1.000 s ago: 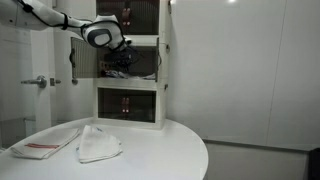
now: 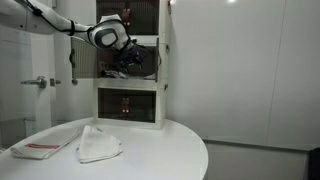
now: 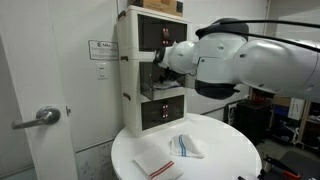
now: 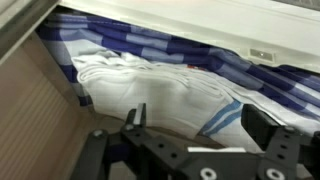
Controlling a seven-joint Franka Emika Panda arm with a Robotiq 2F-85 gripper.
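My gripper stands open in the wrist view, its two dark fingers (image 4: 134, 122) wide apart with nothing between them. Beyond the fingertips lies a bunched white cloth (image 4: 165, 92) with a blue stripe, on top of or against a blue-and-white checked cloth (image 4: 200, 55). Both are inside the cabinet's open middle compartment. From the first exterior view, the gripper (image 2: 131, 62) is at that compartment's front, over the dim cloths. How far it is from the cloth is hard to tell.
The white cabinet (image 3: 130, 100) has dark-doored compartments above and below; its middle door (image 2: 84, 58) swings out to the left. On the round white table (image 2: 160, 155) lie two folded towels, a red-striped one (image 3: 155, 160) and a blue-striped one (image 3: 185, 146). The table's right side is clear.
Over the last second my gripper shifted slightly right. The towels on the table stayed put.
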